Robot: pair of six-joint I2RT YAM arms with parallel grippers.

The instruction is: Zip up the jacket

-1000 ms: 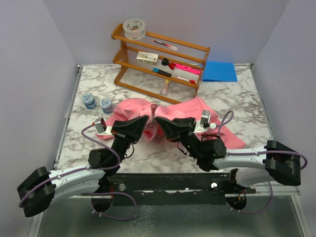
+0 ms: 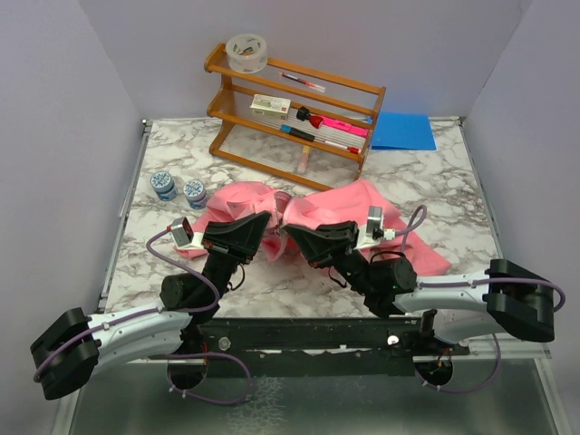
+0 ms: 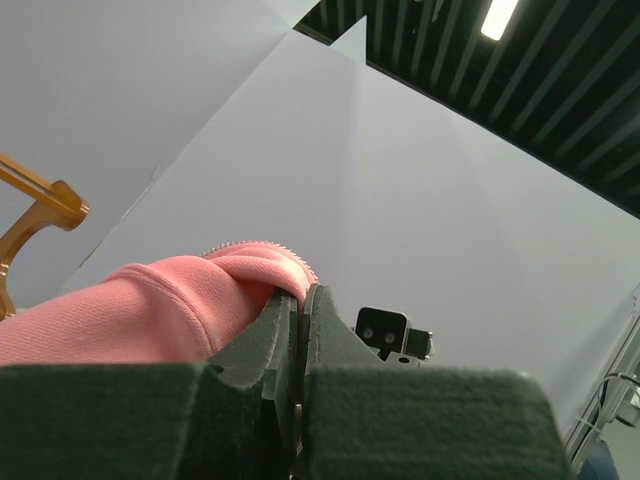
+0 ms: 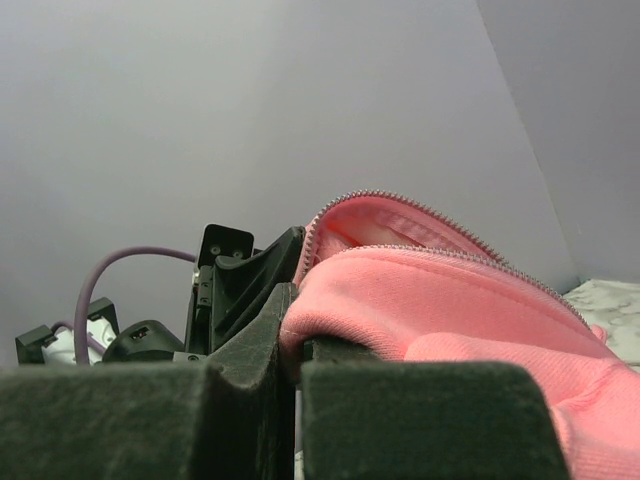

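The pink jacket [image 2: 349, 204] lies across the middle of the table, bunched up near the centre. At its left front my left gripper [image 2: 265, 217] is shut on the fabric; in the left wrist view a fold of the jacket [image 3: 170, 305] with a toothed zipper edge [image 3: 262, 243] runs into the fingertips. Close by on the right, my right gripper [image 2: 289, 229] is shut at the other front. Its right wrist view has jacket cloth [image 4: 430, 300] coming into the closed fingers and covering one tip. Two zipper rows curve behind there. The slider cannot be made out.
Behind the jacket stands a wooden rack [image 2: 272, 169] holding tape, pens and a small box. Two small jars [image 2: 195, 193] sit at the left, and a blue sheet [image 2: 403, 131] lies at the back right. Both gripper tips are very near each other.
Over the last second my right gripper has shifted slightly toward the table's front. My left gripper looks nearly still. The jacket cloth near the right tip moved a little.
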